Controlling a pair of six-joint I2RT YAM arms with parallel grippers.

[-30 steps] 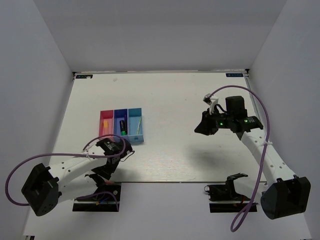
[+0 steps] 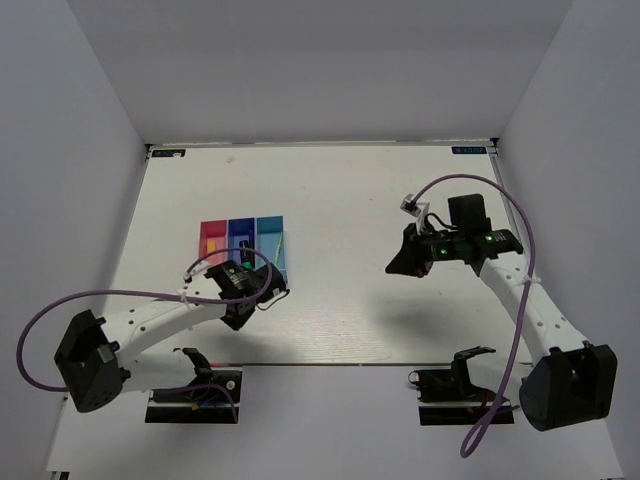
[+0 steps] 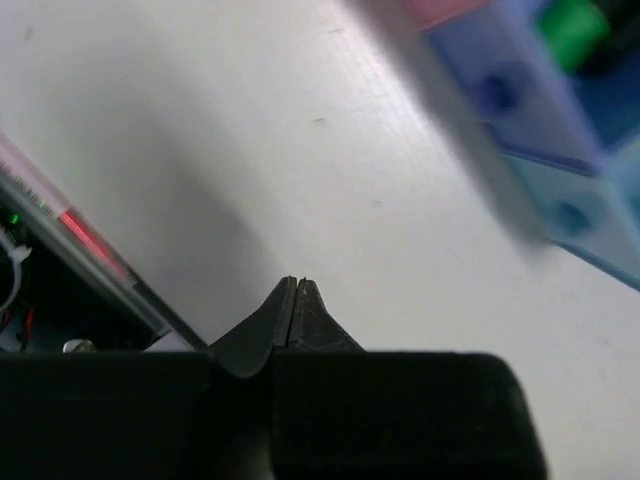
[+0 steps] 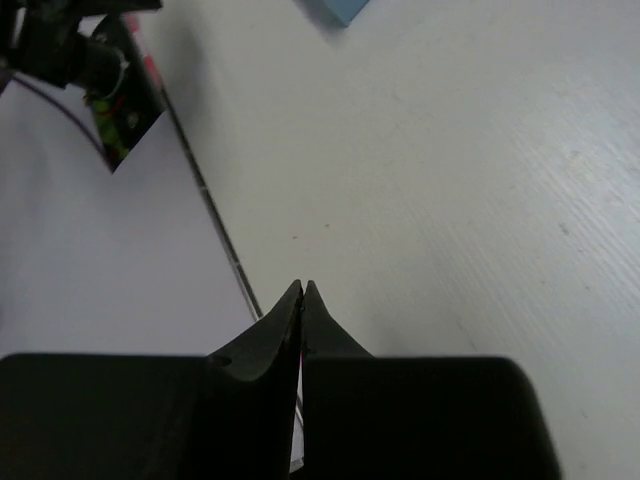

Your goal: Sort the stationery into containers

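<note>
Three joined containers stand on the left of the table: a pink one (image 2: 211, 229), a dark blue one (image 2: 240, 228) and a light blue one (image 2: 268, 225). Inside the pink one lies an orange item (image 2: 211, 246). A black marker (image 2: 245, 250) with a green end is in the dark blue one, and a thin pale stick (image 2: 279, 246) in the light blue one. My left gripper is in front of the containers, shut, with nothing showing between its tips. Far to their right, over bare table, my right gripper is shut and empty.
A red strip (image 3: 92, 245) lies along the table's front edge, left of the left gripper. Below that edge sit dark electronics (image 2: 195, 405). The middle, back and right of the white table (image 2: 340, 200) are clear.
My left gripper has moved right and away from the front edge, and its arm now partly covers the containers' front. The right arm has shifted slightly; the containers have not moved.
</note>
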